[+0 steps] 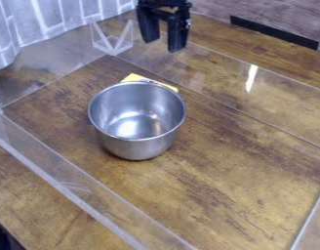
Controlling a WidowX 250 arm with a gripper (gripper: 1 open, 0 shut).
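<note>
My black gripper (163, 31) is at the top centre of the camera view, open, with nothing visible between its two fingers, raised above the back of the table. Below it, near the middle of the wooden table, a steel pot (137, 132) stands upright and empty. A flat yellow item (156, 80) lies just behind the pot, partly hidden by it.
Clear low walls (52, 181) edge the work area. A white curtain (26, 39) hangs at the back left, and a dark slot or bar (260, 31) runs along the back right. The table right of the pot is clear.
</note>
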